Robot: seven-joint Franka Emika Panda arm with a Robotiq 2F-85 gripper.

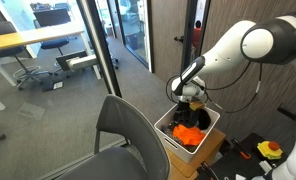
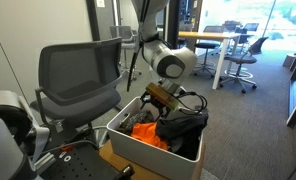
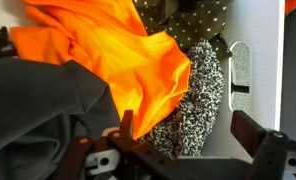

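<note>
A white bin point(image 2: 153, 158) holds several crumpled cloths. Bright orange cloth point(image 3: 138, 65) fills the middle of the wrist view, with black cloth point(image 3: 48, 110) at the left. Speckled grey cloth point(image 3: 201, 95) lies along the right side, and dark dotted fabric point(image 3: 198, 20) shows at the top. My gripper is open, its fingers spread wide above the speckled and orange cloths. In the second exterior view, the gripper point(image 2: 160, 103) hangs over the bin's opening. Whether its fingertips touch any cloth cannot be told.
The bin's wall point(image 3: 263, 60) runs close by the right finger in the wrist view. A grey chair point(image 1: 123, 140) stands beside the bin. A wooden door point(image 1: 228, 40) is behind the arm, and open floor point(image 1: 48, 110) lies farther off.
</note>
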